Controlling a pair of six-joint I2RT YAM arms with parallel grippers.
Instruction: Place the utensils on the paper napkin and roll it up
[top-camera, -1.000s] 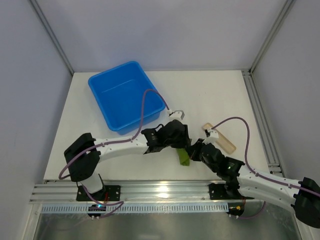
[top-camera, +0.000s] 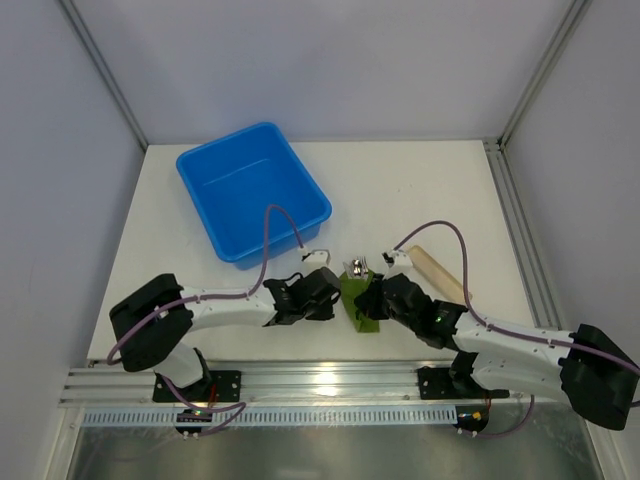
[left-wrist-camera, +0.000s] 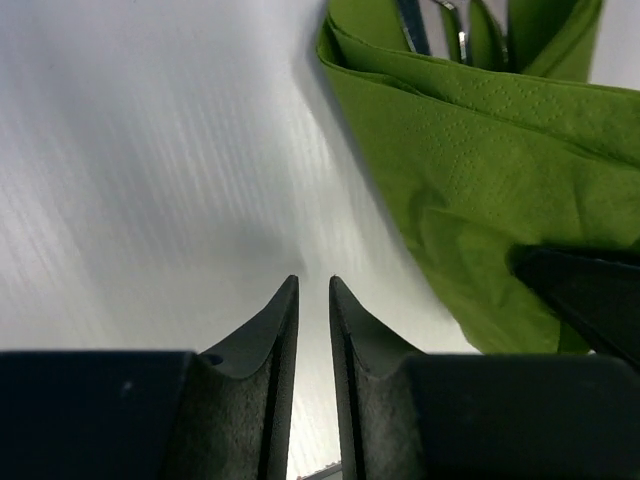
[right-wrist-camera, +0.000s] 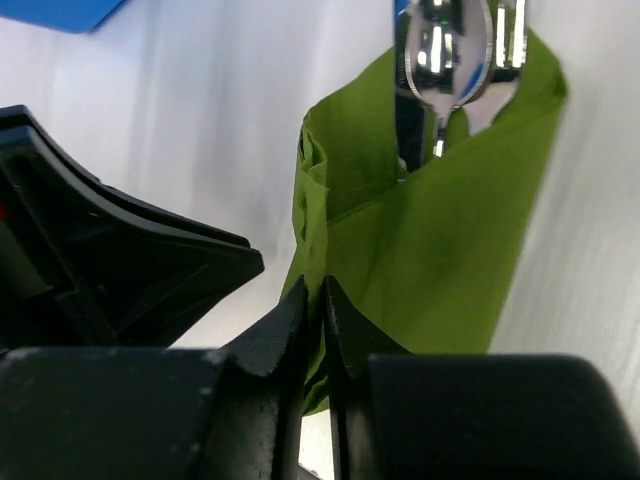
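Observation:
The green napkin (right-wrist-camera: 435, 250) is folded over the utensils, whose upper ends stick out at its far end. A spoon (right-wrist-camera: 437, 60) and a fork (right-wrist-camera: 507, 70) show in the right wrist view, beside a metal knife. Just left of the bundle, over bare table, my left gripper has a narrow gap with nothing in it. My right gripper is at the napkin's left edge, fingertips close together with green cloth behind or between them; whether they pinch it cannot be told.
A blue bin (top-camera: 255, 190) stands at the back left. The light wooden piece (top-camera: 440, 273) lies right of the napkin, behind the right arm. Both grippers are close together around the napkin; the back right of the table is clear.
The left gripper has drawn back from over the napkin, leftward and toward the front. My right gripper has moved left over the napkin, and the napkin's upper part has shifted left.

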